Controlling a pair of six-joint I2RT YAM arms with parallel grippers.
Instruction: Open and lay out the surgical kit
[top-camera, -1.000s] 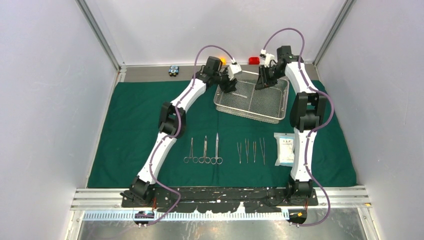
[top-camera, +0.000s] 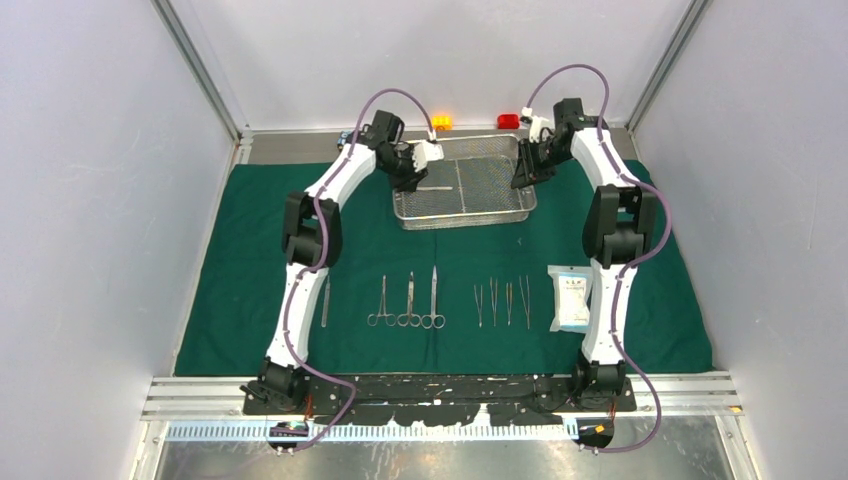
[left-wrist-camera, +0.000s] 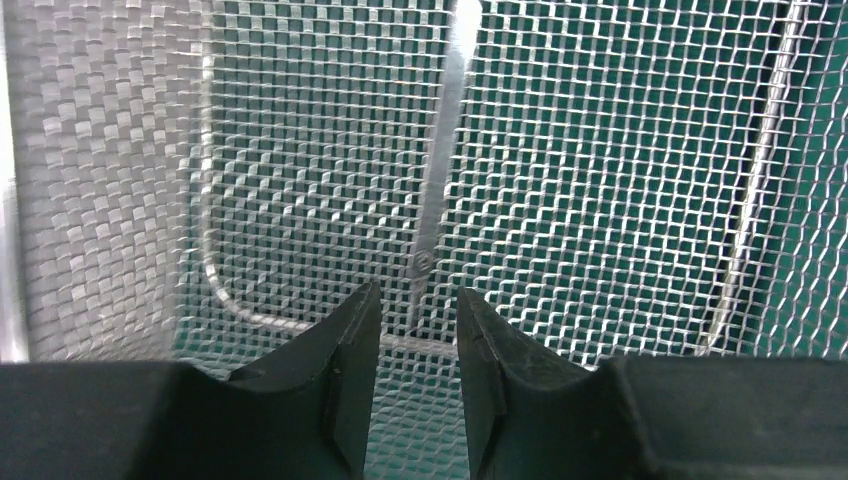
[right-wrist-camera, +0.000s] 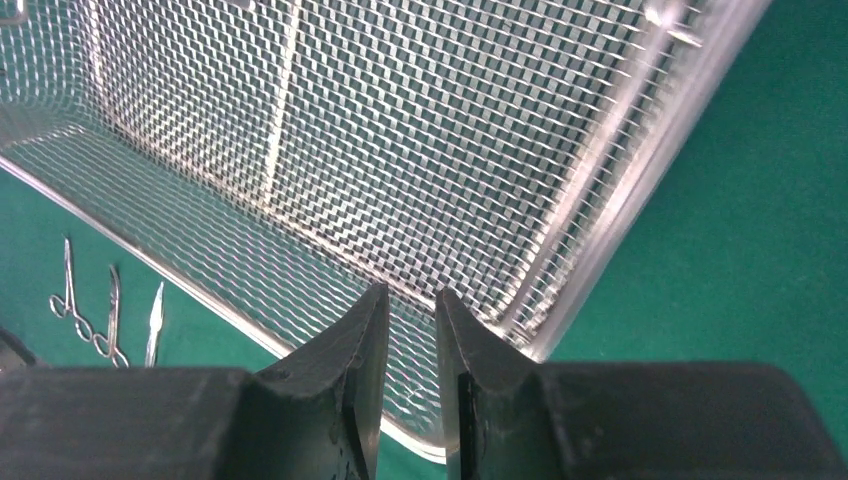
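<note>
The wire mesh tray (top-camera: 480, 222) sits at the back of the green cloth. A flat steel instrument (left-wrist-camera: 438, 150) lies in it, on the left. My left gripper is over the tray's left end near that instrument, fingertips slightly apart, nothing visible between them. My right gripper is over the tray's right end near the rim, fingertips apart and empty. Laid out in front are several scissor-like instruments (top-camera: 433, 300), several slim tweezer-like instruments (top-camera: 509, 305), a single slim instrument (top-camera: 326, 300) and a white packet (top-camera: 571, 300).
A yellow block (top-camera: 441, 122) and a red block (top-camera: 508, 121) stand behind the tray on the grey strip. The cloth is clear at the far left and between the tray and the laid-out instruments.
The tray has shifted left, with its right end now straighter. My left gripper moved left along with it; my right gripper has moved only slightly.
</note>
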